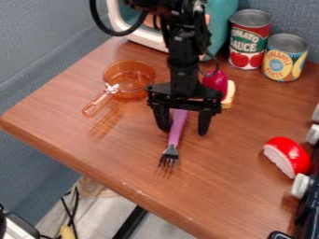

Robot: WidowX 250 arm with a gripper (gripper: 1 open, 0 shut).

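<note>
My black gripper (184, 119) is low over the middle of the wooden table, its two fingers straddling the pink-purple handle of a fork-like utensil (173, 147) whose dark tines point toward the front edge. The fingers look spread apart; whether they touch the handle I cannot tell. Behind the gripper are a magenta object (215, 79) and a yellowish piece (228, 94), both partly hidden.
An orange transparent cup with a handle (129, 70) is left of the gripper. Two cans (248, 42) (284, 60) and a teal-white appliance (137, 23) stand at the back. A red-white object (284, 157) and dark items line the right edge. The front-left is clear.
</note>
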